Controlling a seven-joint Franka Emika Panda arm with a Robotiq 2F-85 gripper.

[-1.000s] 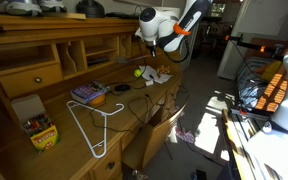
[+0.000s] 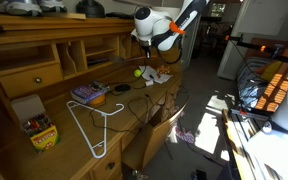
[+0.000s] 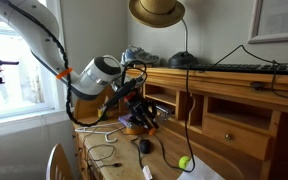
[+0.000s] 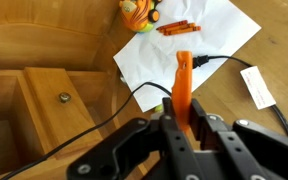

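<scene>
A slim orange stick (image 4: 183, 85) stands upright between the fingers of my gripper in the wrist view, and the fingers are shut on it. Beneath it lies a white sheet of paper (image 4: 156, 62) on the wooden desk. Several short orange-red pieces (image 4: 179, 28) rest on that sheet, beside an orange toy-like object (image 4: 139, 14). From across the room, my gripper (image 2: 143, 42) appears above the far end of the desk; what it holds is too small to make out there.
A black cable with a white tag (image 4: 256, 87) crosses the desk near the paper. A yellow-green ball (image 3: 184, 162) lies close by. Farther along are a white hanger (image 2: 94, 127) and a box of crayons (image 2: 41, 132). Shelves and cubbies (image 2: 34, 80) line the back.
My arm has shifted only slightly at the far end of the desk. The objects on the desk look unmoved.
</scene>
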